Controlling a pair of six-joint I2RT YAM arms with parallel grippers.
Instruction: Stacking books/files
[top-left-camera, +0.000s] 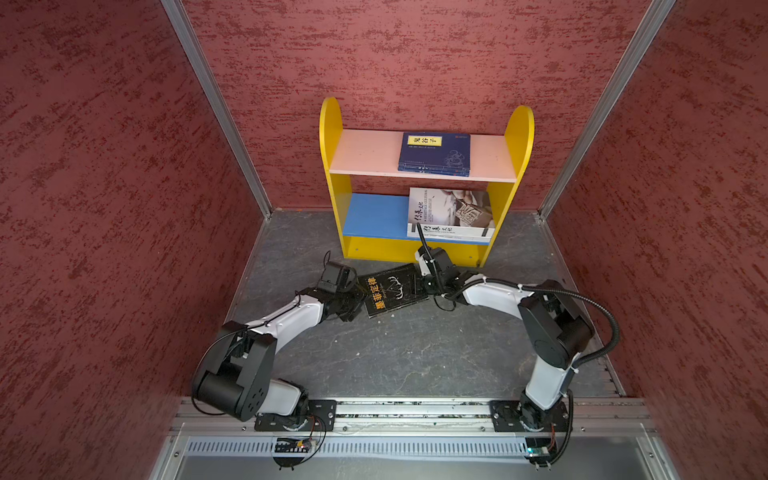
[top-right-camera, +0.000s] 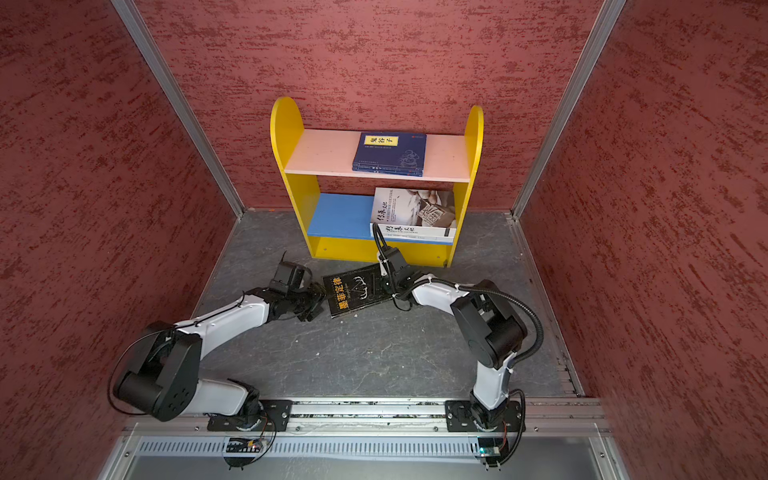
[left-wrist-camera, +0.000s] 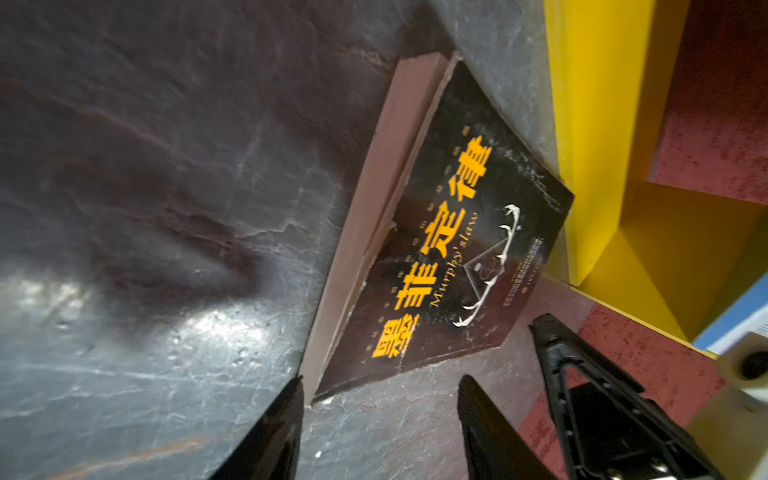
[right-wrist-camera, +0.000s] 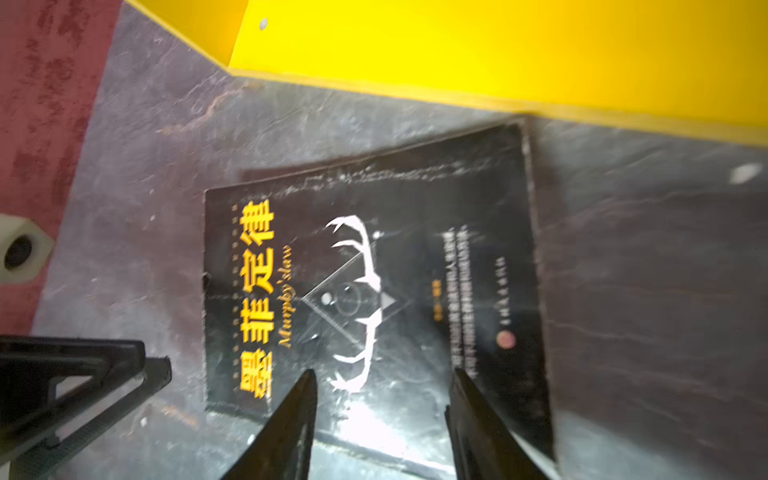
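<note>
A black book (top-left-camera: 392, 292) with yellow lettering and white antlers lies flat on the grey floor in front of the shelf, its page edge visible in the left wrist view (left-wrist-camera: 448, 256). My left gripper is open beside the book's title end, with nothing between its fingers. My right gripper stands open over the book's other end, fingers apart, apparently holding nothing.
The yellow shelf (top-left-camera: 520, 144) stands just behind the book, with dark blue books (top-left-camera: 434, 156) on the pink board and white books (top-left-camera: 448, 208) at the right of the blue board (top-left-camera: 372, 216). The blue board's left part is clear. Red walls enclose the floor.
</note>
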